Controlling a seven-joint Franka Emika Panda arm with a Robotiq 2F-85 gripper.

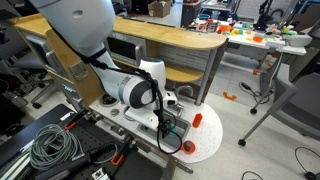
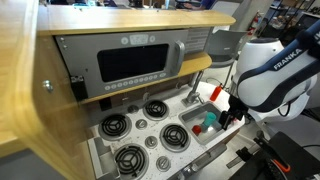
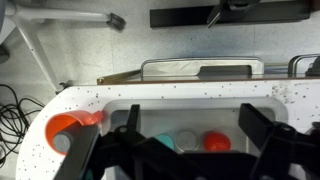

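Observation:
My gripper hangs open over the sink, its dark fingers spread apart in the wrist view. Between them, lower down, show a red round object and a teal object in the basin. In exterior view 2 the red object and a teal cup sit close together in the sink, with the arm beside them. Exterior view 1 has the arm covering part of the basin, and the gap between the fingertips is hard to make out there.
On the white counter stand an orange-red mug, left of the sink in the wrist view, and a red bottle. A faucet rises behind the basin. Stove burners lie alongside. Drawer handles line the cabinet front.

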